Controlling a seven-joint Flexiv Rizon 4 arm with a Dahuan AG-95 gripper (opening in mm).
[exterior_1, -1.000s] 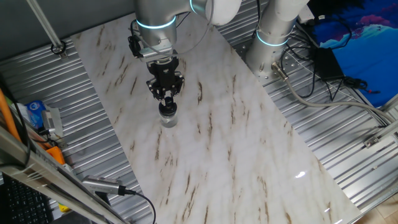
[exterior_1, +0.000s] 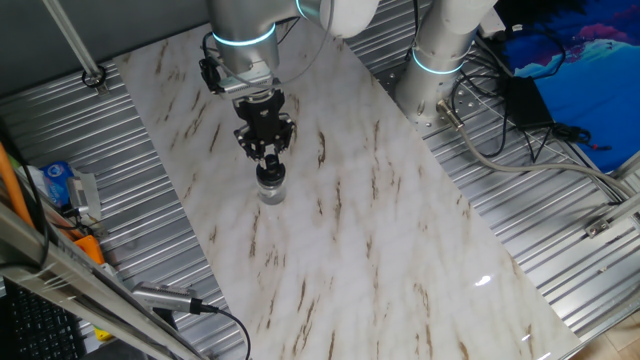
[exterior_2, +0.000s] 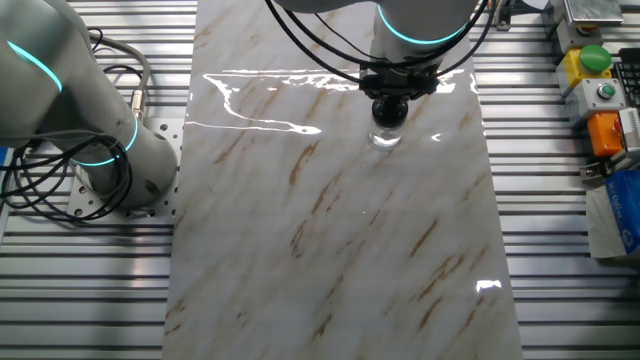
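A small clear jar (exterior_1: 271, 194) with a black top (exterior_1: 270, 172) is upright at the upper left part of the marble-patterned board in exterior view 1. In exterior view 2 the same jar (exterior_2: 384, 137) shows below the arm, at the board's upper right. Directly above it, my gripper (exterior_1: 271, 156) points down, its fingers drawn in around the narrow black knob on the jar's top. The gripper looks shut on that knob. From exterior view 2 the fingers are mostly hidden behind the wrist. Whether the jar's base touches the board is hard to tell.
The marble-patterned board (exterior_1: 340, 270) is otherwise bare, with wide free room around the jar. My arm's base (exterior_1: 430, 85) stands beside the board, cables near it. Button boxes (exterior_2: 590, 95) and a blue packet (exterior_2: 625, 205) lie off the board's far side.
The upper wrist and its cable have shifted slightly left and up in exterior view 1. The gripper's tips and the jar have stayed almost in place.
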